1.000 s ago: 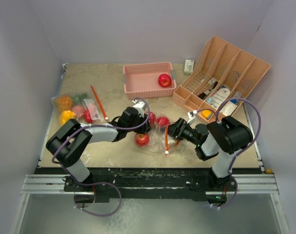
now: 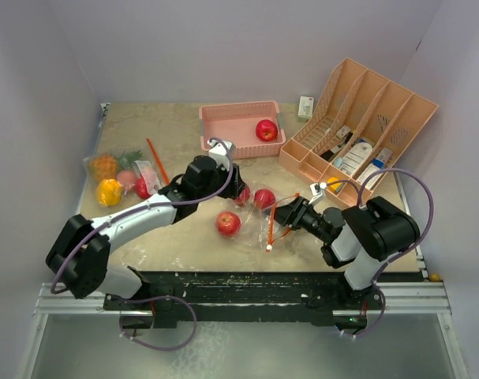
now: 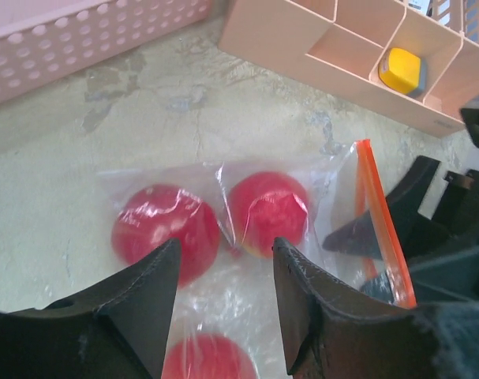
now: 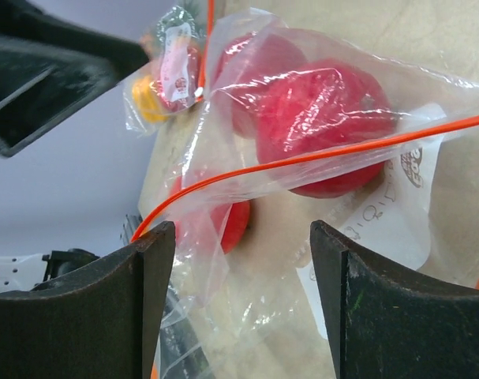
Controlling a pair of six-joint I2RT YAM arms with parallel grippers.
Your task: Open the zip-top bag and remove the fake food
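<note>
A clear zip bag with an orange zip edge [image 4: 326, 154] lies open-mouthed at table centre, holding red fake apples [image 2: 263, 199]; a white label shows through it in the right wrist view. My left gripper [image 2: 232, 181] is raised over the bag's upper part, open, with nothing held between its fingers. My right gripper [image 2: 284, 212] is low at the bag's right side, beside the orange edge, its fingers apart with some loose film around them; I cannot see anything gripped.
A pink basket [image 2: 231, 122] with one apple stands at the back; a pink plastic organiser [image 2: 318, 166] is at back right. Another bag of fake produce [image 2: 125, 178] and a loose orange strip [image 2: 158, 160] lie left. Bare table is in front.
My left gripper has risen and moved toward the back, away from the lower apple. My right gripper has shifted slightly among the bag's edges.
</note>
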